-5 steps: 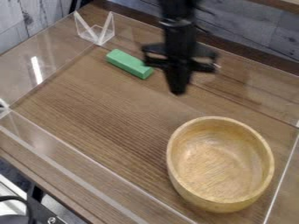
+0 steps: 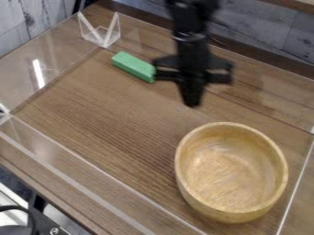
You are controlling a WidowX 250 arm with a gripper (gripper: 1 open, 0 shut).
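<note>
The black robot gripper point(image 2: 186, 70) hangs over the back middle of the wooden table, blurred, so its fingertips are hard to read. A green block point(image 2: 132, 66) lies just left of it, near the back left. A large round beige bowl point(image 2: 232, 206) sits at the front right, in front of the gripper and apart from it. Whether the gripper holds anything cannot be made out.
A clear plastic object point(image 2: 101, 27) stands at the back left edge. The wooden table point(image 2: 98, 128) is otherwise bare across the left, the middle and the right behind the bowl.
The block and bowl have not visibly moved.
</note>
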